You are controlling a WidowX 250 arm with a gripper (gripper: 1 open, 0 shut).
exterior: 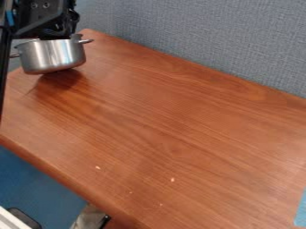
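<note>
A steel pot (54, 57) with side handles is at the upper left of the wooden table (167, 134), a dark shadow below it. The black gripper (46, 27) is directly over the pot at the top left, partly cut off by the frame. Its fingertips are not clearly visible, so whether it is open or shut on the pot cannot be told, nor whether the pot rests on the table.
The rest of the tabletop is clear apart from a few small pale specks. A grey fabric partition (216, 36) runs along the back edge. A light blue patch (300, 210) is at the right edge. Blue floor shows at the lower left.
</note>
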